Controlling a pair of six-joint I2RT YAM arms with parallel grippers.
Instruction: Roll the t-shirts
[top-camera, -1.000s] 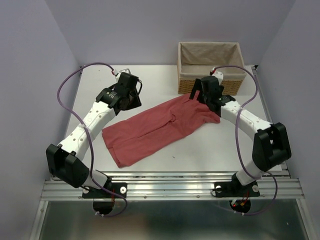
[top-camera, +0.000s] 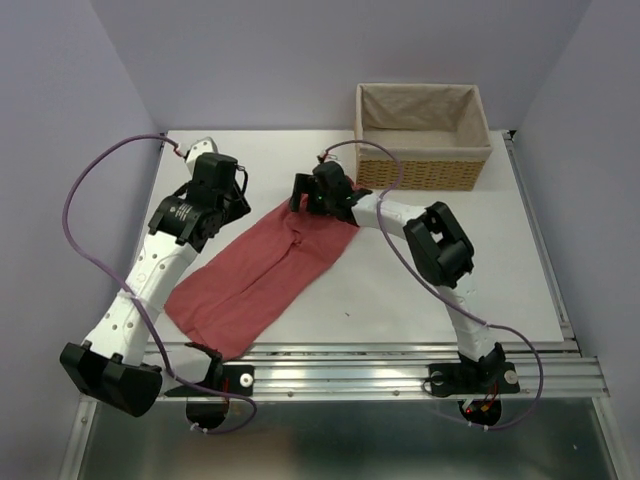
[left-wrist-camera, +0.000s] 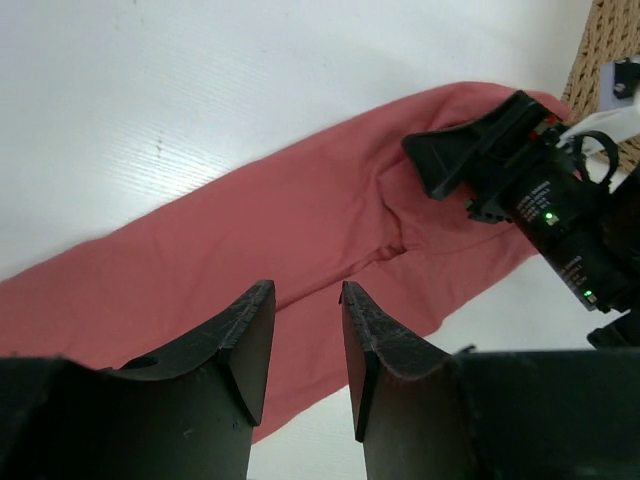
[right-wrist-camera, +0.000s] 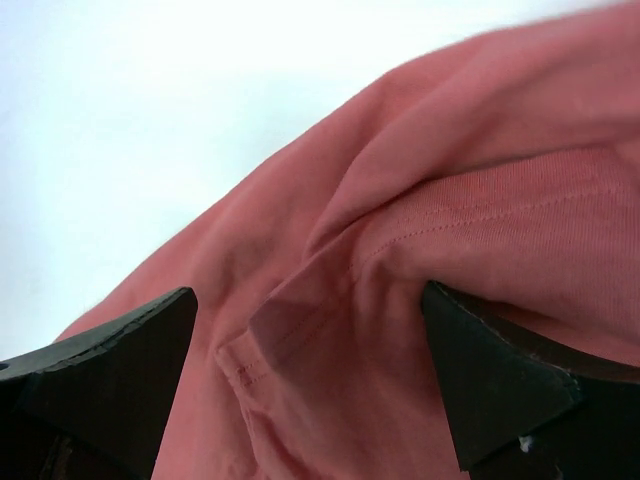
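Observation:
A red t-shirt (top-camera: 245, 275) lies diagonally across the white table, folded into a long strip with a seam along it and bunched folds near its upper right end. Pressed down on that bunched end, my right gripper (top-camera: 307, 195) stands open. In the right wrist view its fingers (right-wrist-camera: 510, 385) rest against the rumpled cloth, with a fold rising between them. Over the table's left side hangs my left gripper, apart from the shirt and part open, nothing between its fingertips.
A wicker basket (top-camera: 420, 175) with a beige lining stands at the back, close to the shirt's upper end. The right side of the table (top-camera: 480, 240) is bare. Grey walls close in the sides.
My right gripper came down onto the shirt and moved left, and the shirt slid and turned leftward with it. The left arm drew back a little to the left.

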